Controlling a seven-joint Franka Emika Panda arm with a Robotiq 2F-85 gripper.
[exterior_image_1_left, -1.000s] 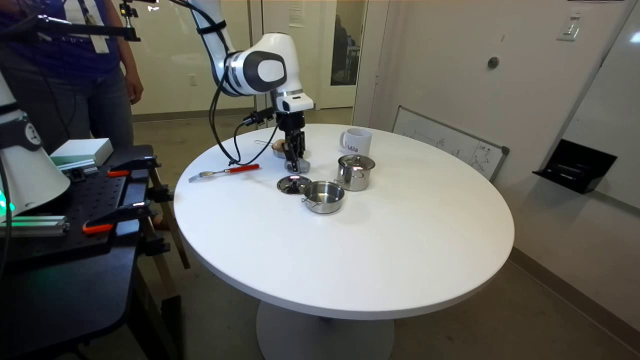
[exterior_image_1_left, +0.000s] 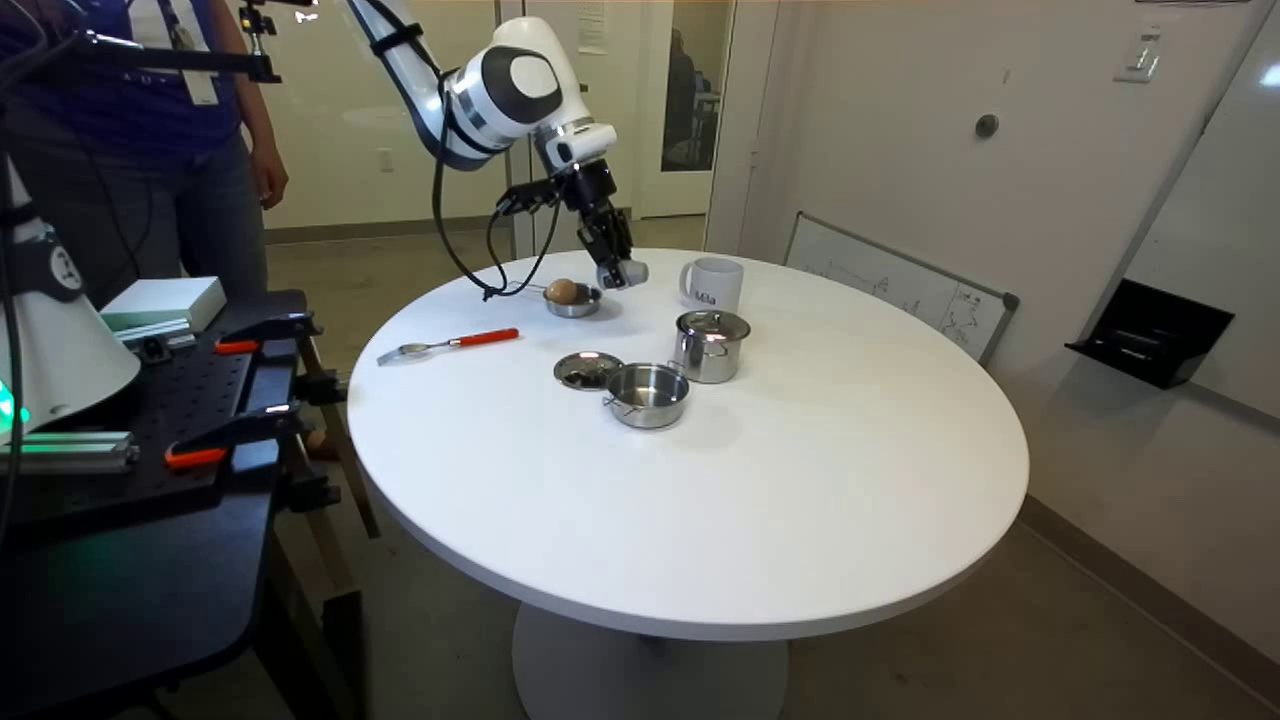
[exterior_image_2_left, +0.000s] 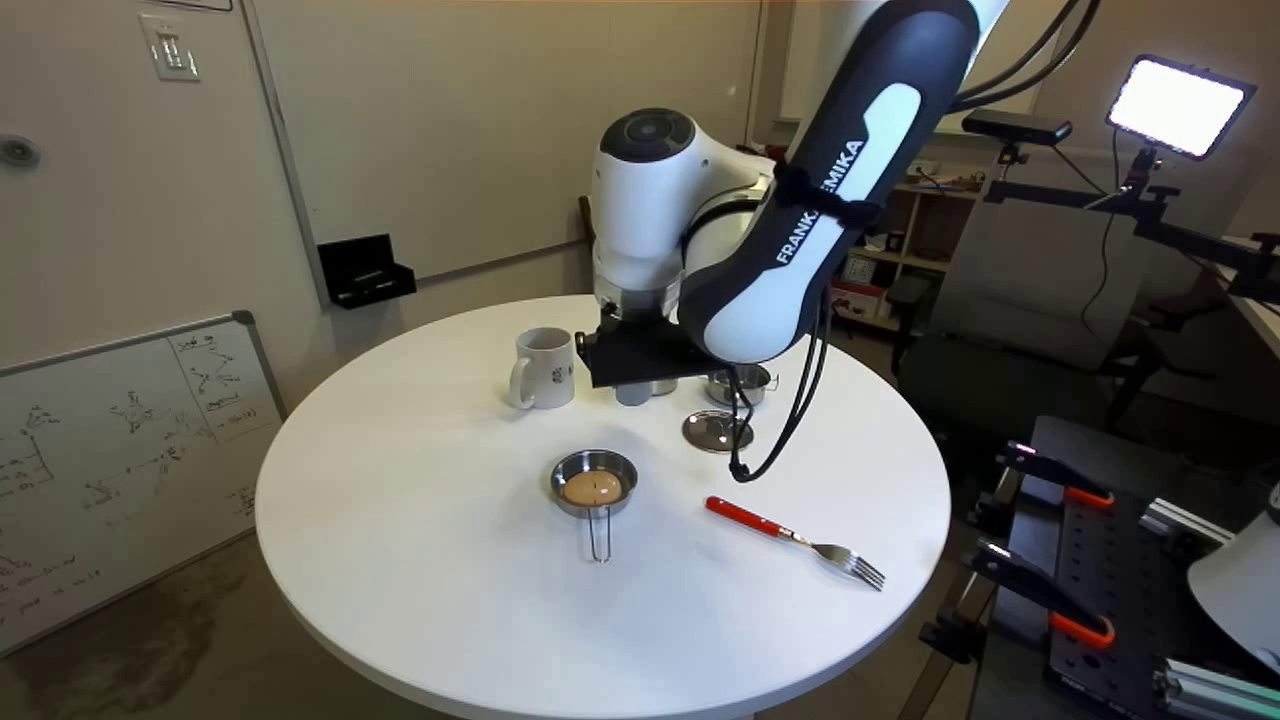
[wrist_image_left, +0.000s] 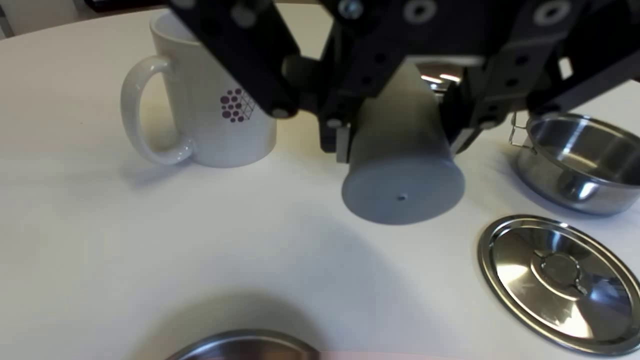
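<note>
A grey tapered cup-like piece (wrist_image_left: 403, 186) is pinched in my gripper, its round flat end towards the wrist camera. In exterior view 1 the gripper (exterior_image_1_left: 614, 258) holds this grey piece (exterior_image_1_left: 632, 274) raised above the table's far side, tilted. The white mug (exterior_image_1_left: 715, 284) stands just to the right of it there; in the wrist view the mug (wrist_image_left: 240, 129) is on the left, its handle facing left. In exterior view 2 the fingers are hidden behind the arm, though part of the grey piece (exterior_image_2_left: 633, 392) shows below.
A small pan (exterior_image_2_left: 596, 466) holds a brown egg-like object (exterior_image_2_left: 593, 486). Also on the table are a lidded pot (exterior_image_1_left: 711, 346), an open pot (exterior_image_1_left: 648, 396), a loose lid (exterior_image_1_left: 587, 371) and a red-handled fork (exterior_image_2_left: 797, 542). The near half of the table (exterior_image_1_left: 768, 516) is clear.
My gripper has lifted off the table beside the loose lid, carrying the grey piece up and towards the mug, and has tilted. The tableware has stayed put.
</note>
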